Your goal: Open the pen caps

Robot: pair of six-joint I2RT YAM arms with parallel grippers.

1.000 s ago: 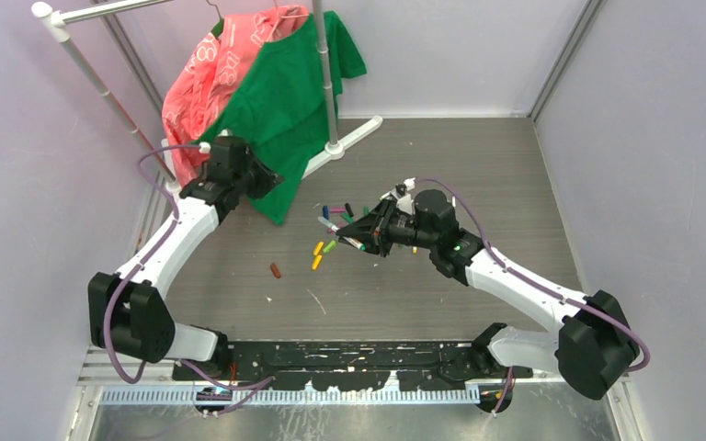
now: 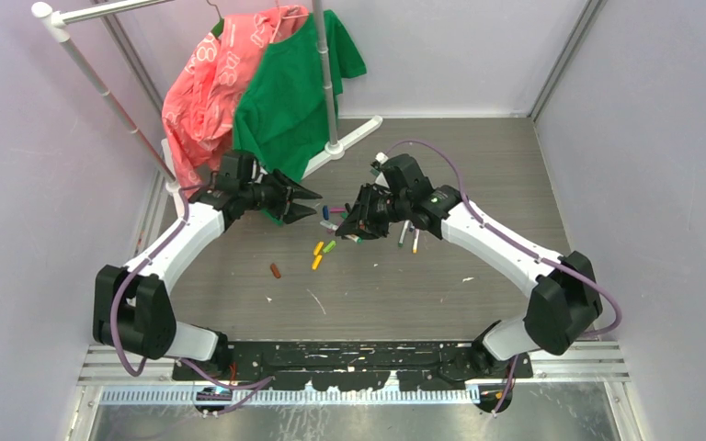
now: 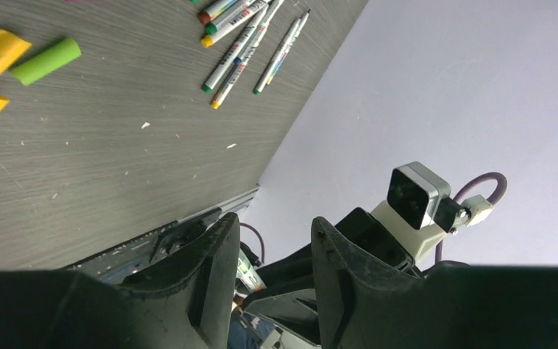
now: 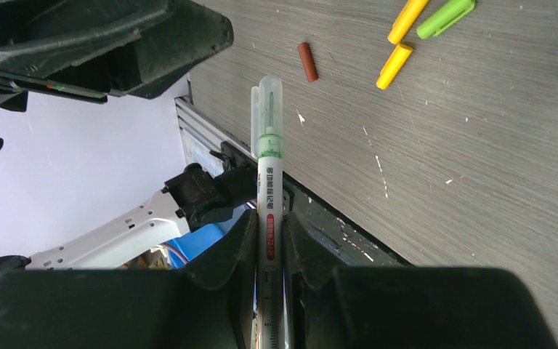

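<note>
My right gripper (image 2: 360, 220) is shut on a white marker (image 4: 269, 211) with a clear, green-banded cap pointing away from the fingers. My left gripper (image 2: 300, 202) stands open a little to its left; in the left wrist view its fingertips (image 3: 221, 233) show apart. In the right wrist view the left gripper's dark body hangs near the capped end. Loose caps lie on the floor: yellow (image 4: 394, 65), green (image 4: 445, 18), brown (image 4: 307, 62). Several markers (image 3: 236, 62) lie grouped to the right of the caps.
A clothes rack (image 2: 324, 64) with a coral shirt (image 2: 202, 101) and a green shirt (image 2: 280, 110) stands at the back left. The front and right of the grey floor are mostly clear.
My left gripper has moved right and frontward, toward the held marker, and opened. The right arm has swung slightly upward and left in the top view, still holding the marker.
</note>
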